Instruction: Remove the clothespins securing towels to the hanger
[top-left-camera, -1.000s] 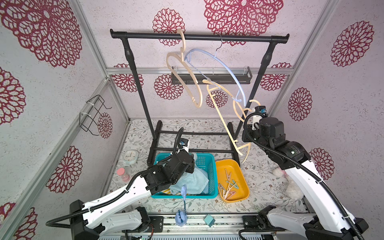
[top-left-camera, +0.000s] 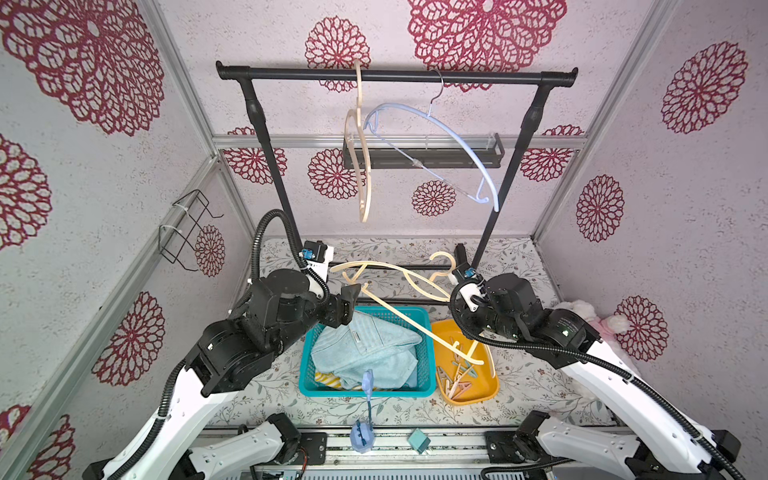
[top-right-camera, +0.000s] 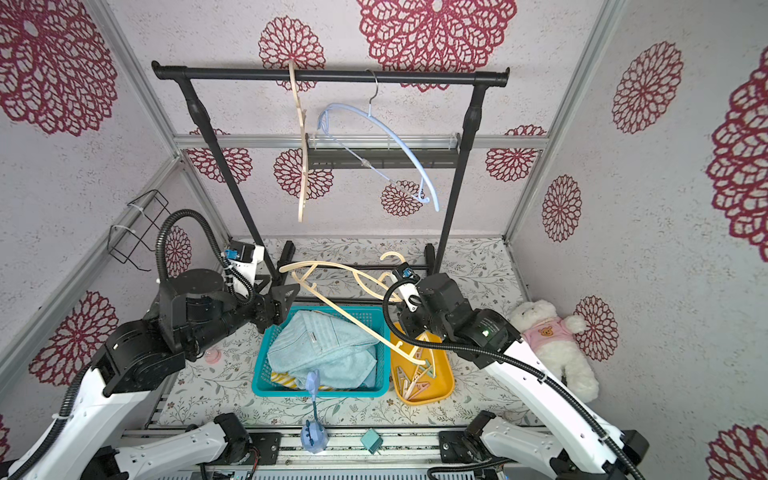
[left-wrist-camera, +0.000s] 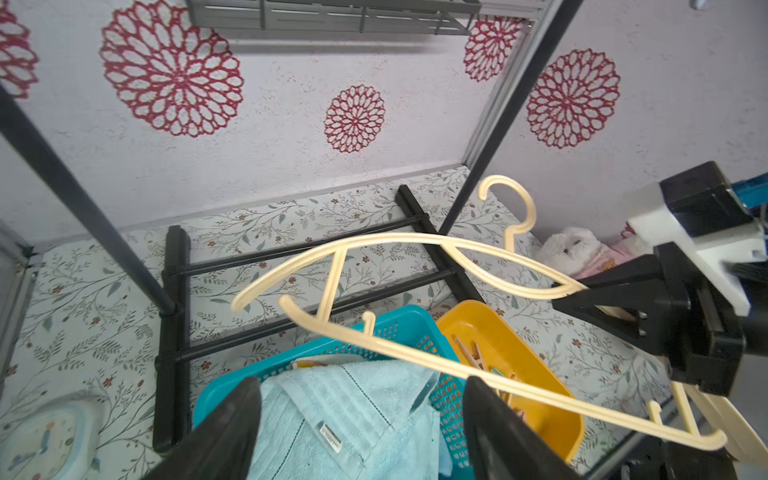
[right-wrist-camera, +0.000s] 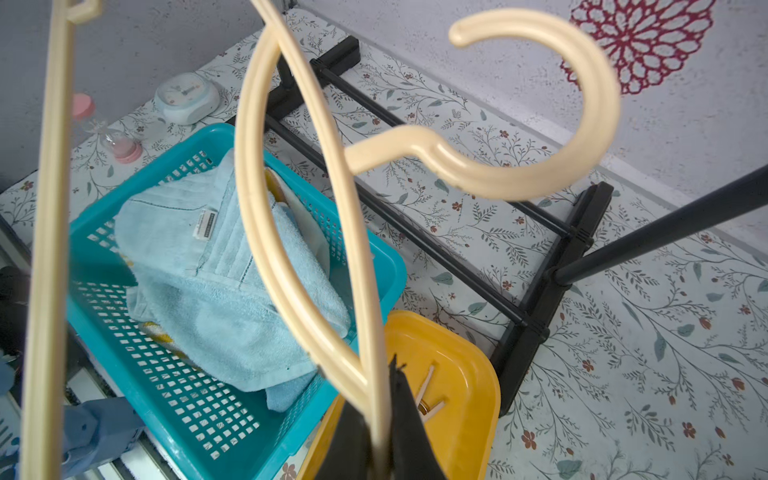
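A cream hanger (top-left-camera: 416, 326) hangs in the air, tilted, with no towel and no clothespin visible on it. My right gripper is shut on its upper bar near the hook. My left gripper is open, its fingers wide apart with nothing between them; in the top left view it is beside the hanger's far end, above the basket's left side. Light blue towels (top-left-camera: 364, 352) lie heaped in the teal basket (top-left-camera: 306, 374). Clothespins (top-left-camera: 457, 382) are in the yellow tray (top-left-camera: 485, 393), partly covered by the held hanger in that view.
Another cream hanger (top-left-camera: 364, 184) and a blue hanger (top-left-camera: 460, 144) hang empty from the black rack bar (top-left-camera: 304, 73). The rack's posts stand behind the basket. A white plush bear (top-right-camera: 572, 368) sits at the right, and a clock (right-wrist-camera: 186, 97) at the left.
My right gripper has come down and left with the cream hanger, which has turned flatter. The left gripper has risen and moved left from over the towels. The hanging cream hanger has swung.
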